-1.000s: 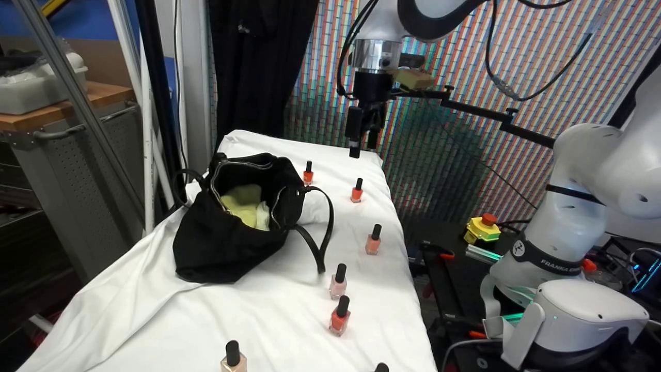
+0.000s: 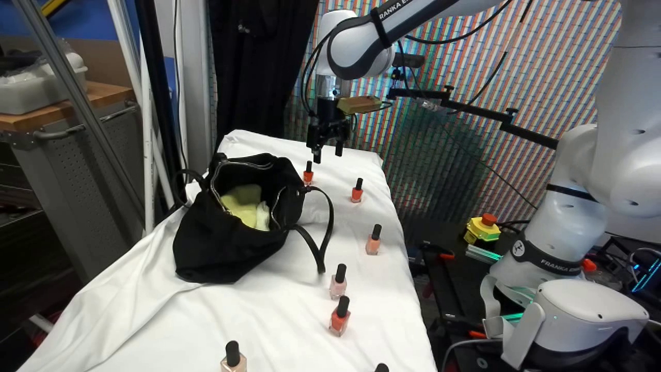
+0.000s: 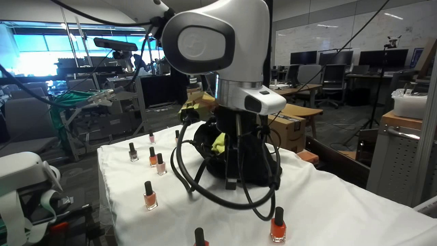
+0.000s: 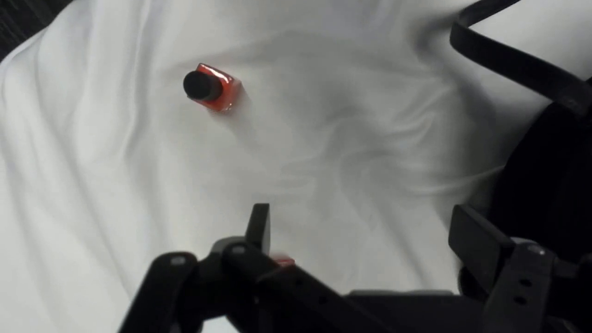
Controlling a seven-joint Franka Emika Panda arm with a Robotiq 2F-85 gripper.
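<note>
My gripper (image 2: 328, 152) hangs over the far end of the white-covered table, its fingers wide apart and empty. Close below it in exterior view 1 stands an upright red nail polish bottle (image 2: 308, 177); a second red bottle (image 2: 357, 194) is to the right. In the wrist view a red bottle (image 4: 228, 95) with a black cap lies ahead of the gripper, left of centre. A sliver of another red bottle (image 4: 284, 260) peeks out beside the left finger (image 4: 258, 225), mostly hidden. The open black bag (image 2: 229, 251) holds yellowish cloth (image 2: 242, 204).
Nearer exterior view 1, several bottles stand upright, among them a peach one (image 2: 373, 245), a pale pink one (image 2: 337, 288) and a coral one (image 2: 339, 322). The bag's strap (image 2: 316, 254) loops onto the tablecloth (image 2: 279, 328). A dark stand borders the table's right edge.
My gripper has travelled left in exterior view 1, from near the table's far right corner to above the far red bottle, and has turned. Bottles and bag have stayed put.
</note>
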